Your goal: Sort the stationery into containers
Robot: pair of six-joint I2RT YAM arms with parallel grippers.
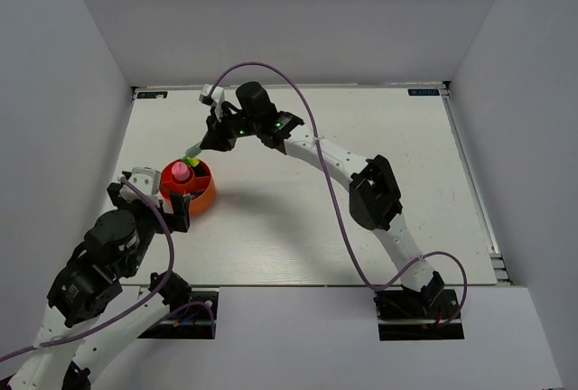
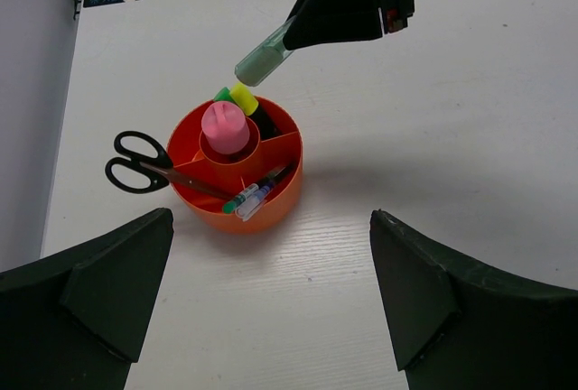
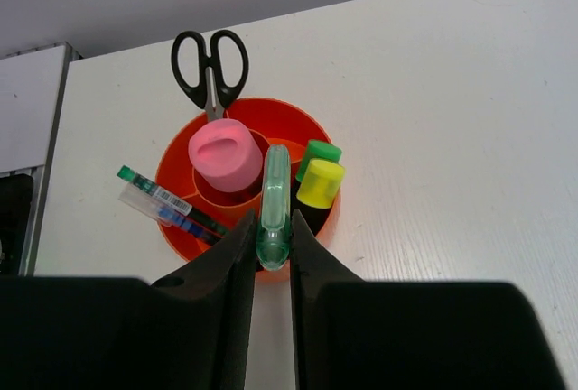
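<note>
The round orange-red divided container [image 1: 201, 199] stands at the left of the table. In the right wrist view my right gripper is shut on a translucent green stick [image 3: 275, 200], whose free end reaches over the container. From the left view side, the stick [image 2: 262, 62] hangs beyond the far rim, above it. Inside the container are black scissors [image 2: 143, 166], a pink-topped cylinder [image 2: 225, 128], green and blue-capped pens [image 2: 256, 199], and green and yellow [image 2: 243, 97] capped markers. My left gripper is open beside the near rim, nothing between its fingers; contact cannot be told.
Bare white table [image 1: 298, 227] extends to the right of the container. The right forearm [image 1: 330, 157] crosses the middle of the table. A grey wall [image 1: 54, 65] rises close by on the left.
</note>
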